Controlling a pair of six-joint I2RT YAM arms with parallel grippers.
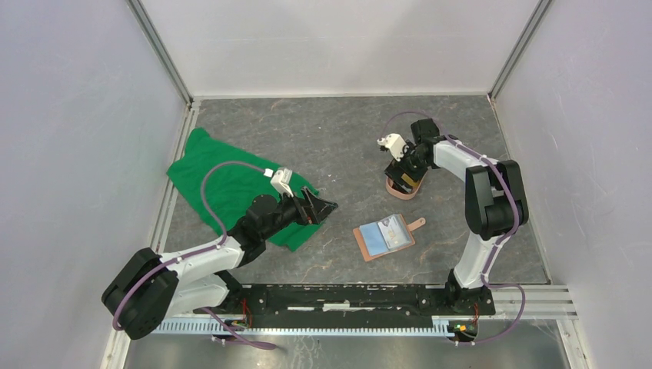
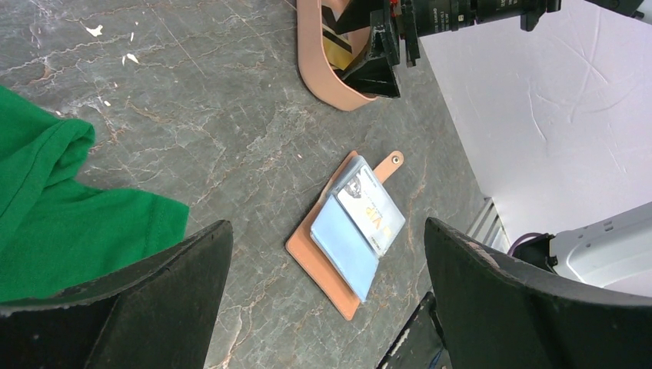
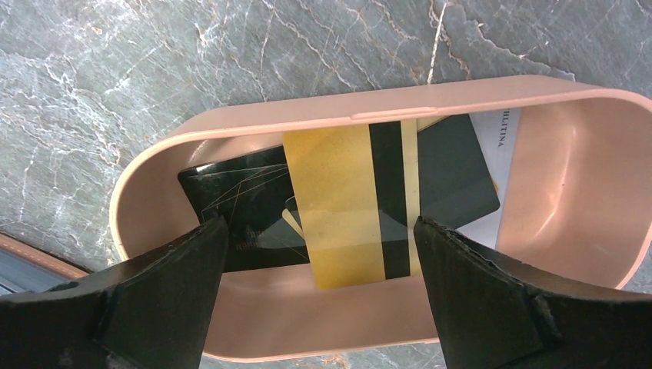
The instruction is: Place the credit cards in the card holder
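Observation:
In the right wrist view, several cards lie overlapping inside a pink oval tray [image 3: 384,315]. A yellow card with a black stripe [image 3: 338,207] is on top, over a black card [image 3: 250,204] and a dark grey card [image 3: 454,173]; a white card [image 3: 500,146] shows at one side. My right gripper is open over the tray, its fingers on either side of the yellow card, not closed on it. The card holder [image 1: 384,236], tan with clear sleeves, lies open on the table. My left gripper [image 1: 327,207] stands open and empty above the table, left of the holder.
A green cloth [image 1: 219,177] covers the left of the table, partly beneath the left arm. A strap with a snap [image 2: 390,164] sticks out from the holder. Bare grey table [image 1: 338,146] lies between cloth and tray.

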